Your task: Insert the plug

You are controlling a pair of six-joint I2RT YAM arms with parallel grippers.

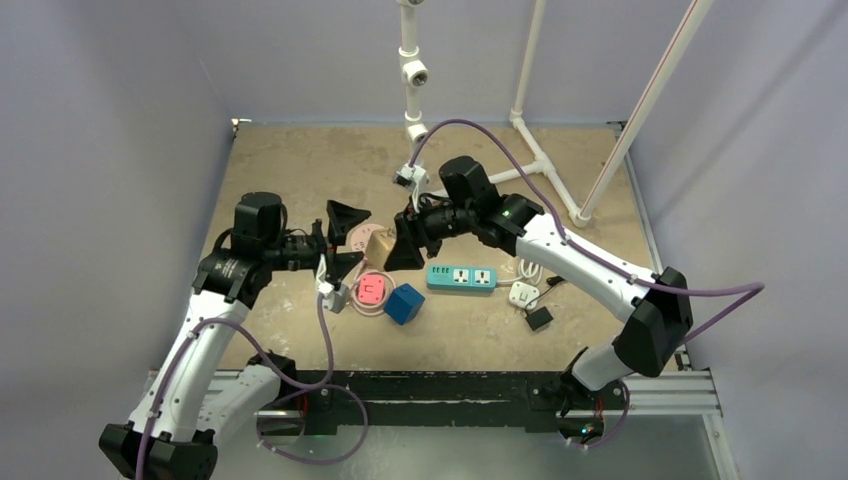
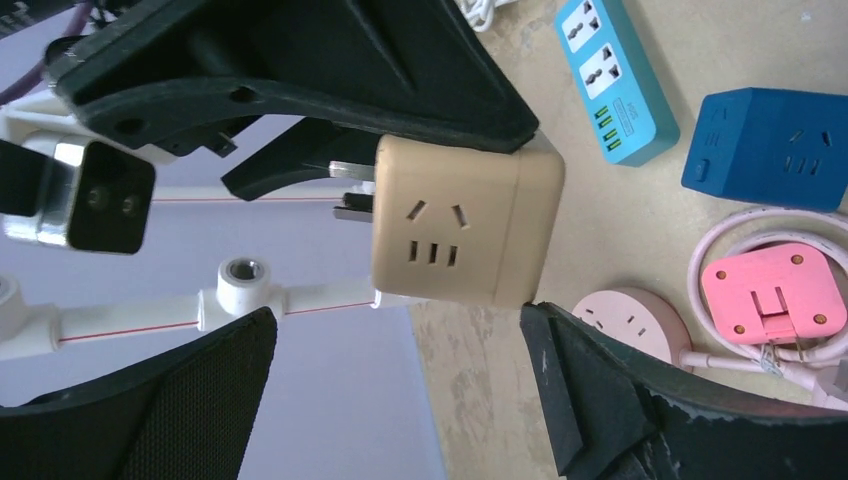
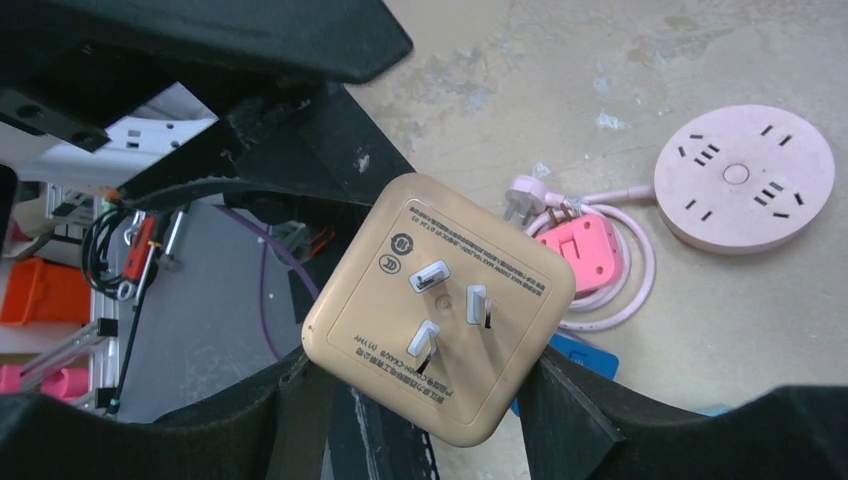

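Observation:
My right gripper (image 1: 400, 245) is shut on a beige cube plug (image 2: 465, 200), lifted above the table. The right wrist view shows its three-prong face (image 3: 450, 260); the left wrist view shows a socket face. My left gripper stands open facing the cube, its fingers apart on either side below it. On the table are a round pink power strip (image 3: 745, 170), a pink square plug (image 3: 585, 250), a blue cube socket (image 2: 765, 150) and a teal power strip (image 1: 460, 279).
A white adapter (image 1: 523, 295) and black adapter (image 1: 538, 318) lie at the right of the table. White pipe stands (image 1: 540, 165) rise at the back and right.

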